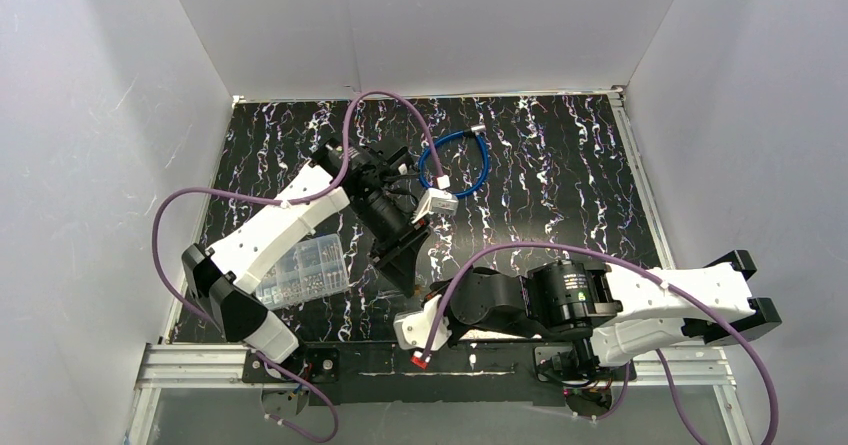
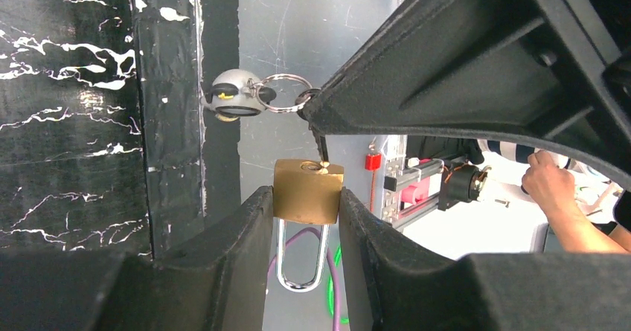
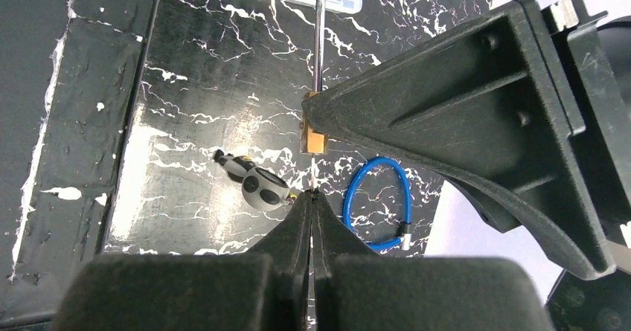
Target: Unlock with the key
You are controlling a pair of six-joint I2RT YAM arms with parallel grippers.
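Note:
The brass padlock (image 2: 306, 191) is pinched in my left gripper, its steel shackle pointing away from the key. My right gripper is shut on the key (image 3: 313, 173), whose thin blade points at the padlock's keyhole face. In the left wrist view, the blade's tip meets or nearly meets that face, right of the round keyhole (image 2: 312, 166). Whether it touches, I cannot tell. A ring (image 2: 281, 93) links the key to a grey-and-black animal-shaped charm (image 2: 236, 93). From the top, both arms hide the lock and key almost entirely.
A blue hose loop (image 1: 487, 160) lies toward the back of the dark marbled table. On the left stands a clear compartment box (image 1: 312, 265) of small parts. Purple cables arch over both arms. The table's right rear is clear.

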